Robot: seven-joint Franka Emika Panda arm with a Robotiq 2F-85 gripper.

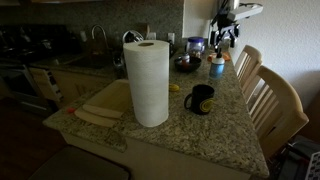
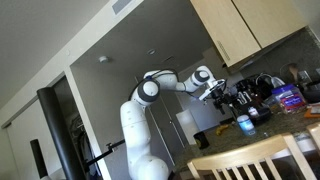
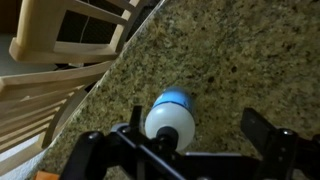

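Observation:
My gripper stands open, its two black fingers wide apart in the wrist view. Below it is a small bottle (image 3: 170, 120) with a round white top and a blue band, closer to the left finger than to the right. Nothing is held. From the first exterior view, the gripper (image 1: 223, 42) hangs above the far right part of the counter, with the blue-and-white bottle (image 1: 217, 67) standing upright beneath it. The second exterior view shows the arm reaching down toward the bottle (image 2: 245, 124) from above.
A paper towel roll (image 1: 148, 85), a black mug (image 1: 200, 99) and a dark bowl (image 1: 187, 63) stand on the granite counter (image 1: 190, 140). A purple-lidded container (image 2: 290, 98) is near the bottle. Wooden chairs (image 1: 275, 105) line the counter's right edge.

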